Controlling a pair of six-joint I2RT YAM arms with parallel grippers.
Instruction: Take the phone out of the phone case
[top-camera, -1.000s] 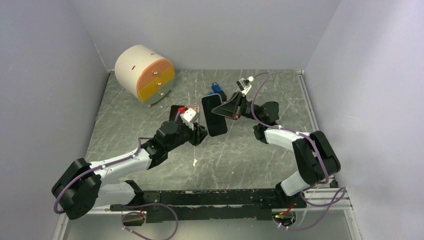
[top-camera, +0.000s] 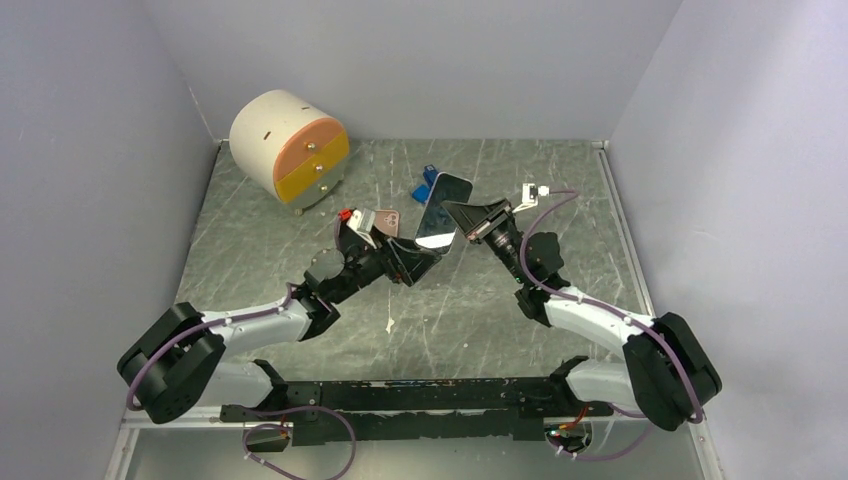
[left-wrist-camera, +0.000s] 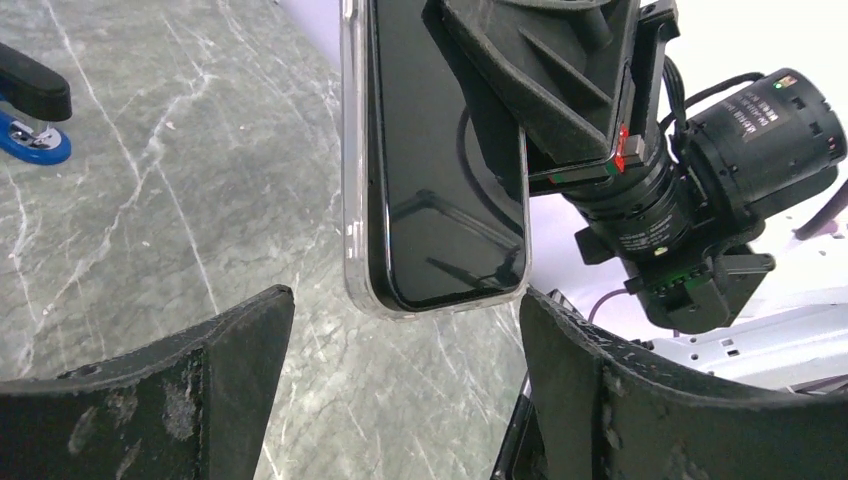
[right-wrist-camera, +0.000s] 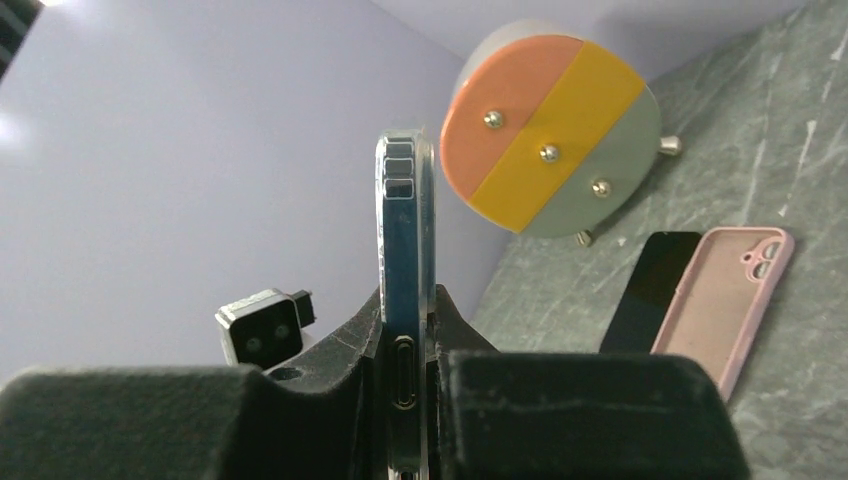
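A dark phone (top-camera: 443, 203) in a clear case (left-wrist-camera: 354, 170) is held upright above the table. My right gripper is shut on it: the right wrist view shows it edge-on between the fingers, and in the left wrist view one finger lies across the screen. Lower and to the left, my left gripper stands open. The phone's bottom end appears between its spread fingertips in the left wrist view, with nothing pinched. Whether they touch the case I cannot tell.
A pink phone case (right-wrist-camera: 722, 300) lies on the table beside another black phone (right-wrist-camera: 650, 290). A round drawer box (top-camera: 290, 150) stands at the back left. Behind the held phone is a blue stapler (left-wrist-camera: 35, 110). The front of the table is clear.
The held phone has moved right and up in view as the right arm turned, and has tilted. My left gripper has shifted right, towards the phone's lower end.
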